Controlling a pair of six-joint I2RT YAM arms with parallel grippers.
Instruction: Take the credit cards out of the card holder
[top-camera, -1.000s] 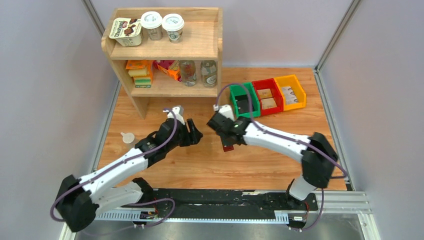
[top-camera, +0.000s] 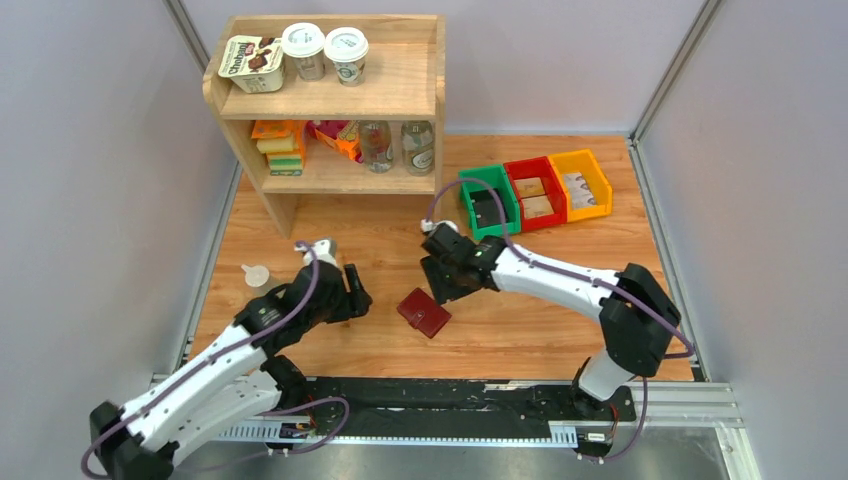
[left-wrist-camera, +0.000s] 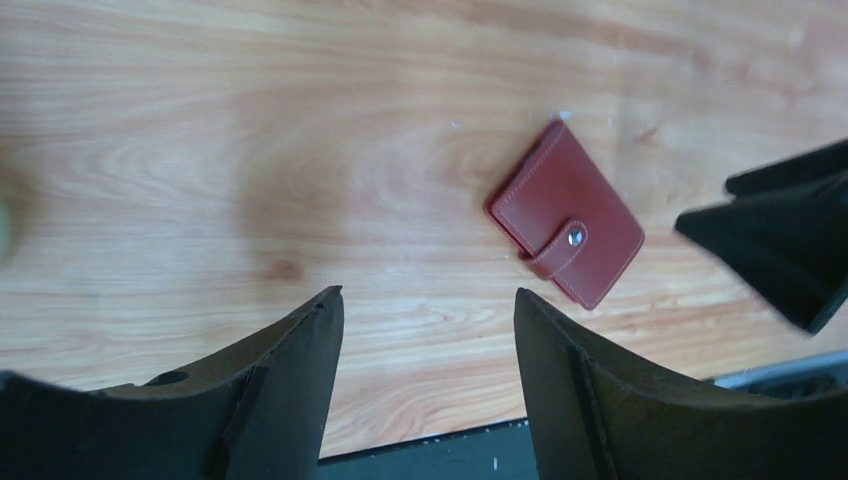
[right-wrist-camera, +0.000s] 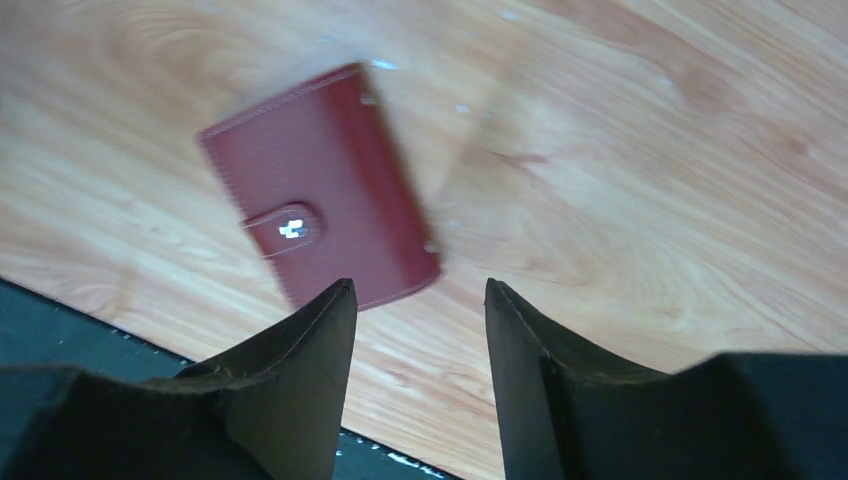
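A dark red leather card holder lies flat on the table, its snap strap fastened across one edge; no cards show. It also appears right of centre in the left wrist view and at the upper left in the right wrist view. My right gripper is open above the table beside the holder, nothing between its fingers. My left gripper stands open too, apart from the holder on its left side, with only bare wood between the fingers. The right gripper's dark fingers show at the left wrist view's right edge.
Green, red and yellow bins stand at the back right with flat items inside. A wooden shelf fills the back left. A small white cup sits near the left arm. Table right of the holder is clear.
The card holder now lies lower and left of where it was a second ago. My right gripper has moved slightly left over the table. The left one pulled back left.
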